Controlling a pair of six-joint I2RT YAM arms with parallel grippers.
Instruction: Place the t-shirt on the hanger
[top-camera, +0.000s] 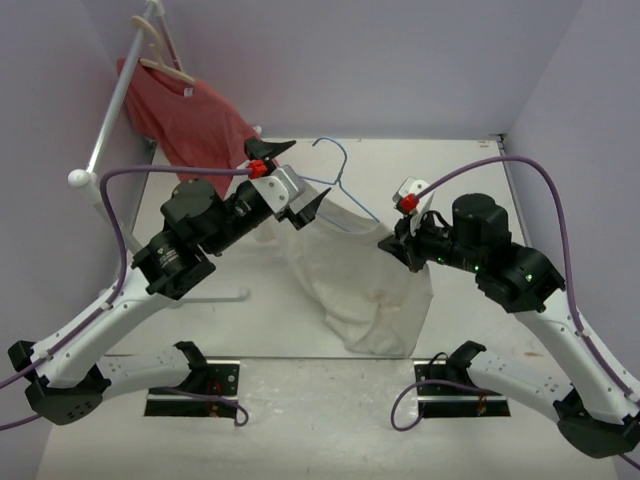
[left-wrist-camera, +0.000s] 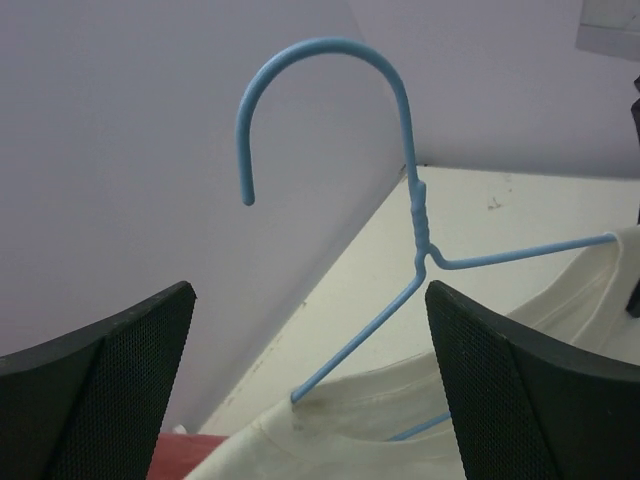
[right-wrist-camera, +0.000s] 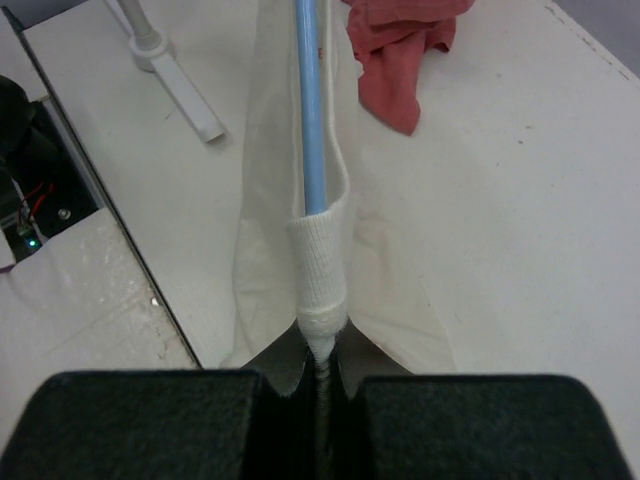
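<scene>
A blue wire hanger (top-camera: 343, 185) has both arms reaching into the neck of a cream t-shirt (top-camera: 350, 275), its hook free above. The shirt hangs from the right side, its lower part draping toward the table's front. My right gripper is shut on the shirt's shoulder edge, where the hanger's arm end runs into the fabric. My left gripper (top-camera: 305, 178) stands wide open near the hanger's left arm. In the left wrist view the hanger (left-wrist-camera: 418, 215) shows beyond the two spread fingers (left-wrist-camera: 510, 380), with the collar just below it.
A white rack (top-camera: 115, 110) stands at the left, with a red shirt (top-camera: 185, 115) on a wooden hanger. The rack's foot (top-camera: 215, 296) lies on the table beneath my left arm. Bare table (top-camera: 430, 155) shows at the back right.
</scene>
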